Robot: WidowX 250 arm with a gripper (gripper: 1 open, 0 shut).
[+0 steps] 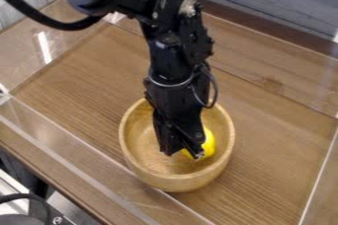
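A round tan wooden bowl (165, 172) sits on the wooden tabletop, low in the middle of the camera view. My black gripper (176, 143) reaches down into it from above. A yellow object (204, 146) lies in the bowl at the gripper's right side, partly hidden behind it. The gripper looks shut; whether anything is between its fingertips is hard to see, and the yellow object appears beside them.
Bare tabletop (271, 130) is free to the right of the bowl and to the left. A pale wall runs along the back. The table's front edge is at the lower left, with a black cable beyond it.
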